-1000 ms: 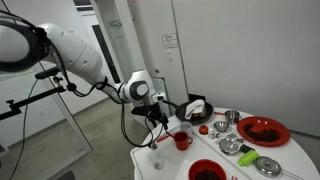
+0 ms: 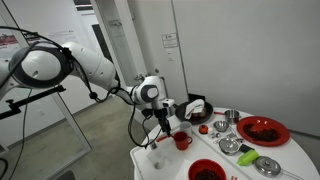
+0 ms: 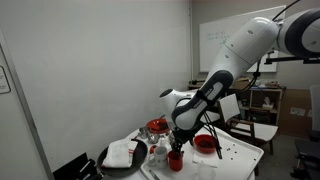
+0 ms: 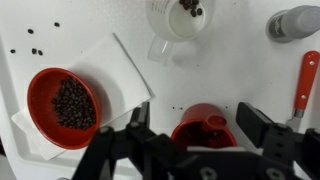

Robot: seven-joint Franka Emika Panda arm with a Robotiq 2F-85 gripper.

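My gripper (image 2: 169, 116) stands open above the table, just over and beside the red mug (image 2: 183, 142). In the wrist view the red mug (image 4: 204, 127) lies between the two spread fingers, its lower part hidden behind the gripper. The second exterior view shows the red mug (image 3: 175, 160) below my gripper (image 3: 184, 138), apparently with a gap between them. Nothing is held. A red bowl of dark beans (image 4: 66, 107) rests on a white napkin (image 4: 119, 75) to the left, and a clear glass cup (image 4: 180, 20) with a few beans stands at the top.
A red-handled tool (image 4: 307, 81) and a grey-topped bottle (image 4: 295, 23) lie to the right in the wrist view. Farther along the table are a large red plate (image 2: 262, 131), metal pots (image 2: 232, 116), a green object (image 2: 267, 166) and a black pan (image 3: 121, 154).
The gripper has turned at the wrist and shifted slightly to the right in exterior view 1, its fingers now lower. The mug and the other tableware have not moved.
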